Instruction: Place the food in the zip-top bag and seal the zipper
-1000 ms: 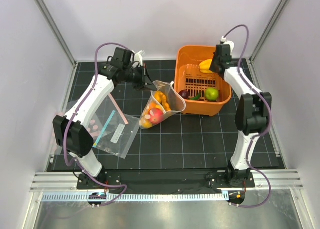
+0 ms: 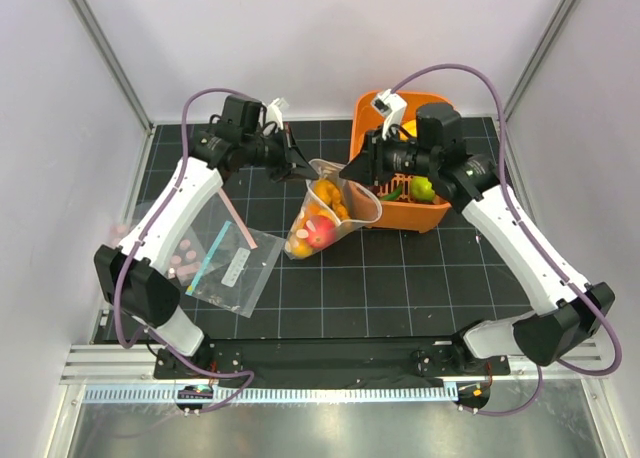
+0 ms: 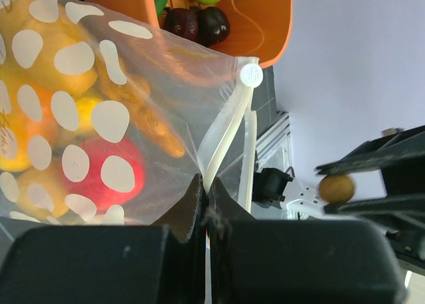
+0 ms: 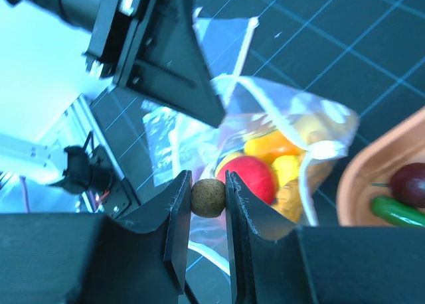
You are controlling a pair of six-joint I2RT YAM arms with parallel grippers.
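Observation:
A clear zip top bag (image 2: 330, 236) with white dots stands with its mouth spread, several fruits and a knobbly orange piece inside, among them a red round fruit (image 4: 254, 176). My left gripper is shut on the rim of the bag's mouth, a thin strip of plastic running between its fingers. Over the right side of the mouth hangs my right gripper, shut on a small brown round food (image 4: 208, 198). That same brown piece (image 3: 337, 188) shows between its fingertips at the right of the left wrist view, apart from the bag.
An orange basket (image 2: 362, 116) behind and right of the bag holds a green fruit (image 2: 422, 189), a green pepper (image 4: 398, 211), dark purple food and something yellow. Flat empty bags (image 2: 236, 268) lie to the left. The front middle of the table is clear.
My right gripper has come from the basket's far right side leftward to the bag's mouth. The left gripper has stayed in place at the rim, while the bag's right side has shifted slightly right.

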